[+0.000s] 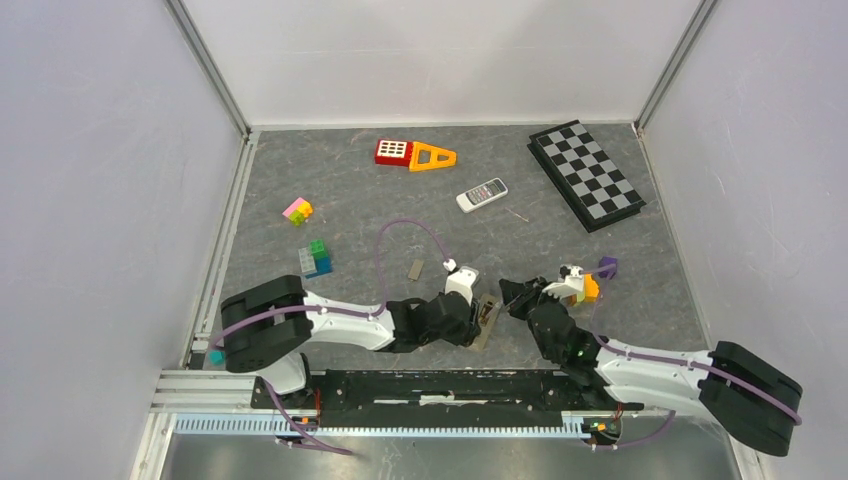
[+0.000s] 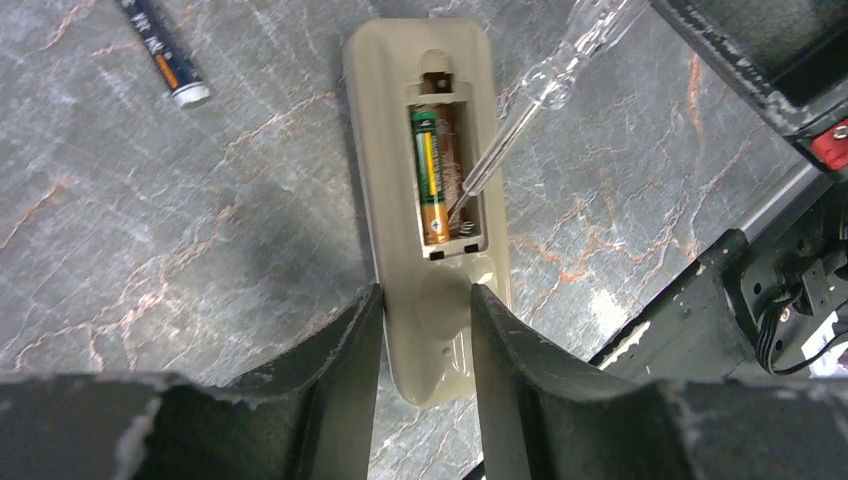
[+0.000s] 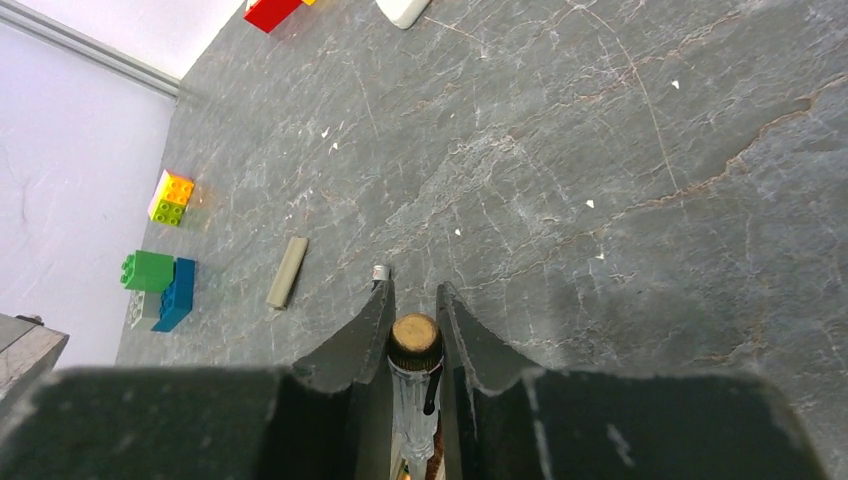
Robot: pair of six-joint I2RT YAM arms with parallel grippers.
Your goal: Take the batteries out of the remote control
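Note:
In the left wrist view the beige remote control lies back up with its battery compartment uncovered. A green and copper battery sits in the left slot; the right slot looks dark, with a metal contact at its lower end. My left gripper is part open, one finger on each side of the remote's lower end in view; contact cannot be told. My right gripper is shut on a clear slim tool with a brown cap. The tool's thin tip reaches into the compartment beside the battery. A dark blue battery lies loose on the table.
The small battery cover lies left of the remote. Further off are a white remote, a checkered board and toy bricks. Orange and purple pieces lie beside the right arm. The middle of the table is mostly clear.

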